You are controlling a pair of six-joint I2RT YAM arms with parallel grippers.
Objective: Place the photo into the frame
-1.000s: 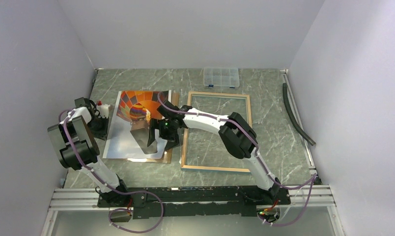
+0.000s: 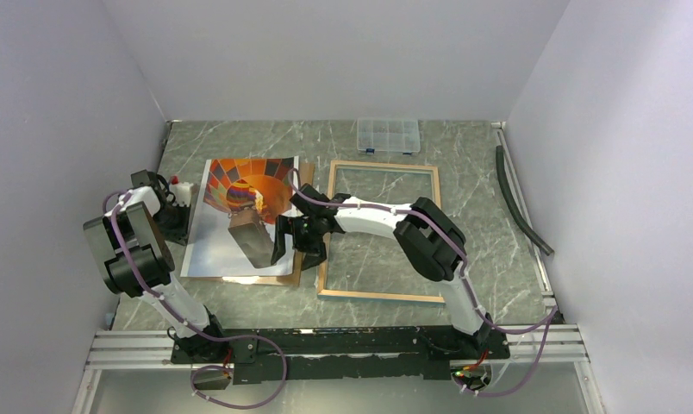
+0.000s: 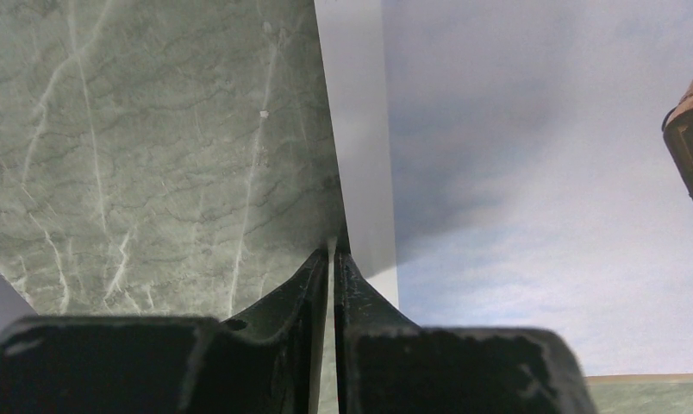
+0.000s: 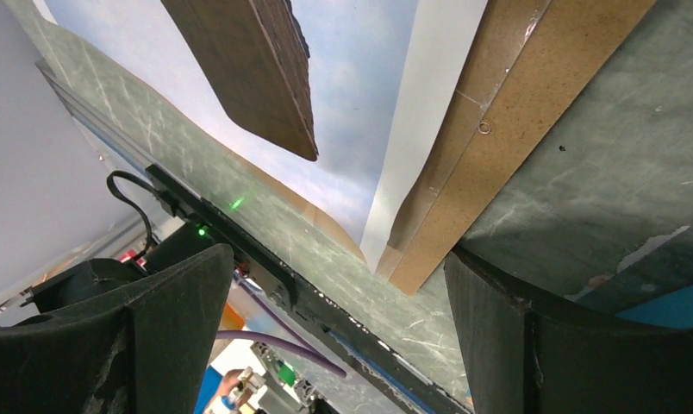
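The hot-air-balloon photo [image 2: 214, 246] lies on a brown backing board [image 2: 307, 177], leaving a strip of the board bare at the right. My left gripper is shut at the photo's left white border; a narrow slit shows between its fingers, and whether the border is pinched in it cannot be told. Over the lower right edge of photo and board, my right gripper stands open, with nothing clasped. The photo's right border [image 4: 416, 129] looks slightly lifted off the board there. To the right lies the empty wooden frame [image 2: 382, 297], partly hidden under my right arm.
A clear compartment box [image 2: 388, 136] sits at the back. Along the right side lies a dark tube [image 2: 517, 203]. Bare marble table [image 2: 490, 250] shows right of the frame.
My right gripper has shifted rightward, towards the photo's right edge and the frame. The photo has slid very slightly towards the back. My left arm looks still.
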